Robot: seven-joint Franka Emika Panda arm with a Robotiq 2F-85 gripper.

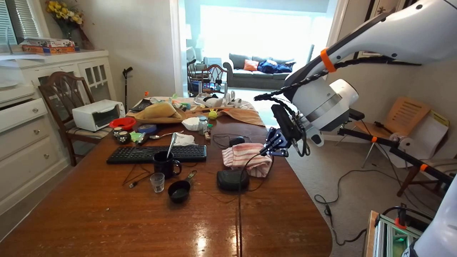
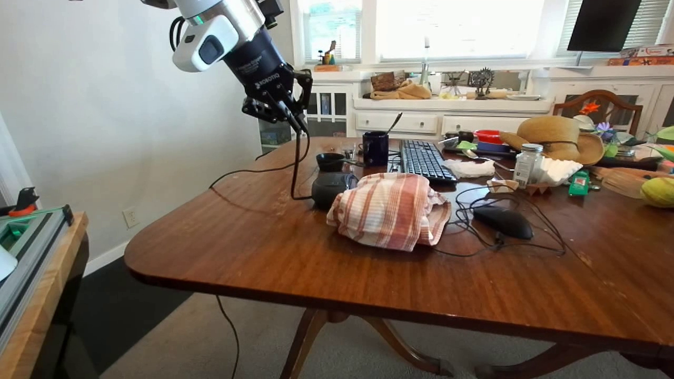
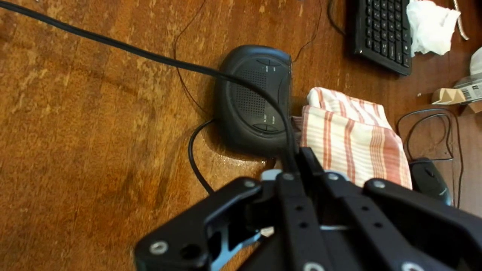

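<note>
My gripper is shut on a black cable (image 3: 250, 86), which passes between its fingertips in the wrist view. One length of the cable runs over the black clock-like device (image 3: 255, 97) toward the upper left. Another length (image 2: 294, 164) hangs down from the fingers to that device in exterior view 2. The device rests on the table against the striped cloth (image 3: 352, 135). In exterior view 1 the gripper (image 1: 262, 150) appears above the cloth's right side, and the cable drops from it toward the front edge of the table.
Near the device are a black measuring cup (image 1: 179, 191), a clear glass (image 1: 157, 182) and a dark mug (image 1: 165, 165) with a spoon in it. A keyboard (image 1: 156, 154) lies behind them. A mouse (image 2: 503, 221) sits beyond the cloth. The table's front (image 1: 141, 227) is mostly clear.
</note>
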